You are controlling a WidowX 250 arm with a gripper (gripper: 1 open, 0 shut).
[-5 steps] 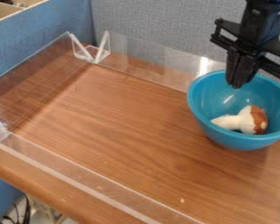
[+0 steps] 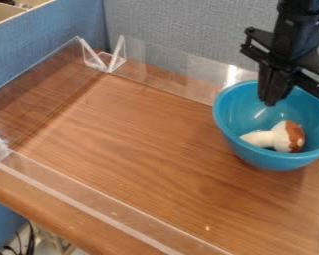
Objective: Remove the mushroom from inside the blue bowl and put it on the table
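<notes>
In the camera view, the toy mushroom (image 2: 293, 135), with a white stem and a brown-orange and white cap, lies on its side inside the blue bowl (image 2: 233, 130) at the right of the table. Its stem points left. My black gripper (image 2: 270, 96) reaches down over the bowl's far side, with its tip above the bowl's inside. The fingers look shut, with nothing held, and the mushroom lies clear of them, lower and nearer the camera.
Bare wooden table (image 2: 136, 139) spreads left and in front of the bowl. Clear low walls run along the table's edges, with a white bracket (image 2: 104, 56) at the back left corner. A grey wall stands close behind.
My gripper has shifted very slightly down over the bowl. Neither the bowl nor the mushroom has visibly moved.
</notes>
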